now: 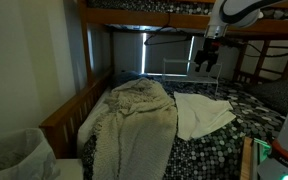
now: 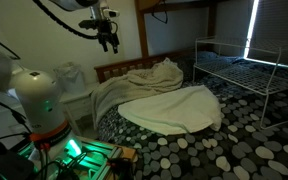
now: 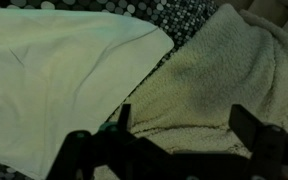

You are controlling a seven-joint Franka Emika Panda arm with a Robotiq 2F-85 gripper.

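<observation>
My gripper (image 1: 205, 68) hangs high above the bed, apart from everything on it. In the wrist view a wide gap separates the dark fingers (image 3: 242, 124), so the gripper is open, with nothing held between them. Beneath it a fleecy cream blanket (image 3: 214, 75) lies bunched, with a white cloth (image 3: 54, 75) spread fairly flat to its left. From the second exterior side, the same white cloth (image 2: 179, 108) rests on the dark patterned bedding, and the rumpled blanket (image 2: 134, 85) lies behind it along the wooden rail.
A white wire rack (image 2: 249, 75) stands at the far side of the bed. In the first exterior view a bin with a white liner (image 1: 19, 155) sits at lower left, and a bunk's wooden beam (image 1: 144, 18) crosses overhead. Bare patterned bedding (image 2: 199, 150) lies near the robot.
</observation>
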